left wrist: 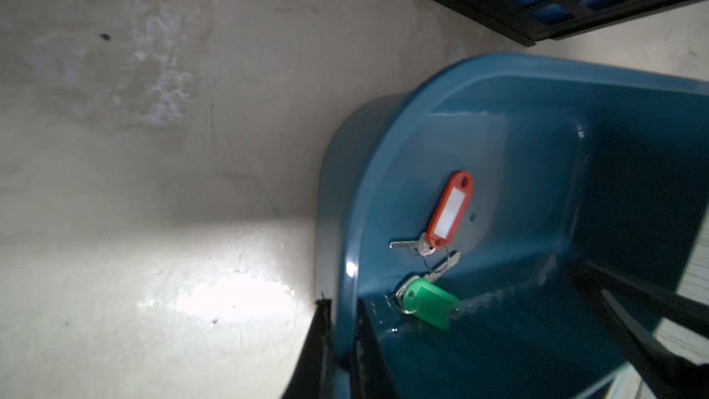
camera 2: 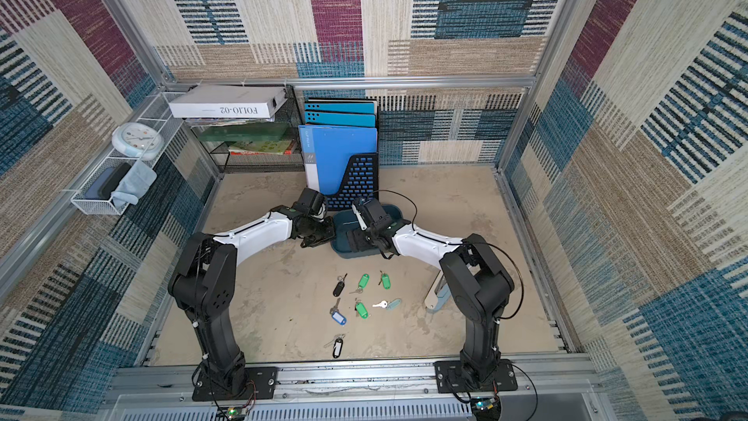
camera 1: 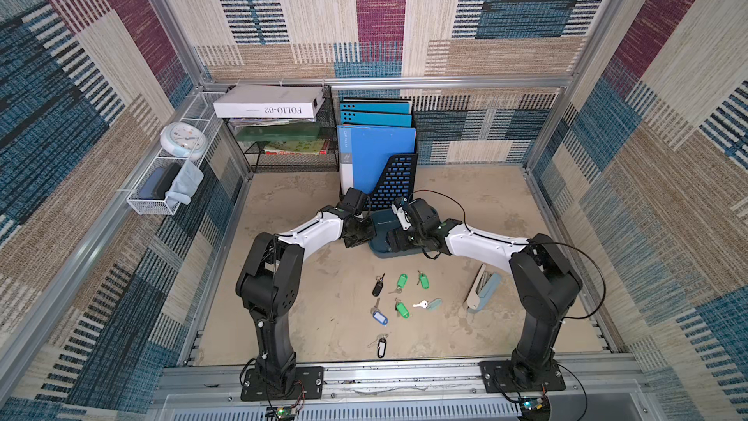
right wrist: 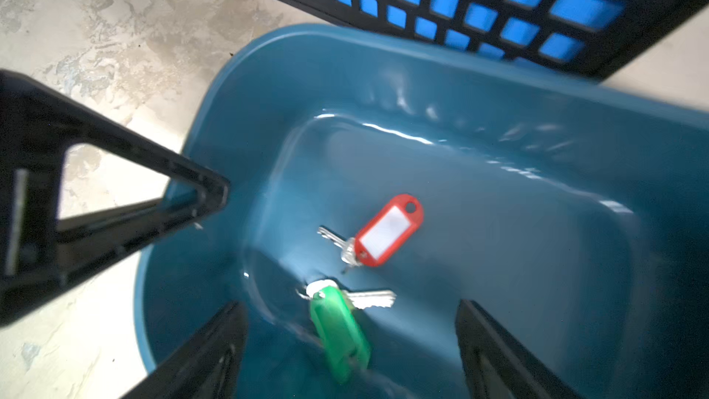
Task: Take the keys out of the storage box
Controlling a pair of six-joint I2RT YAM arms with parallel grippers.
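Observation:
The blue storage box (camera 1: 380,246) stands near the back of the table. Its left rim (left wrist: 362,199) runs between the fingers of my left gripper, which is shut on that wall. Inside, a key with a red tag (right wrist: 387,230) and a key with a green tag (right wrist: 338,328) lie close together on the box floor. Over them my right gripper is open, one finger on either side of the green tag; nothing is held. Both keys also show in the left wrist view.
Several tagged keys, among them one with a blue tag (camera 1: 379,317), lie on the table in front of the box. A stapler (camera 1: 484,290) sits to the right. Directly behind the box stands a black file holder (camera 1: 393,179) with blue folders.

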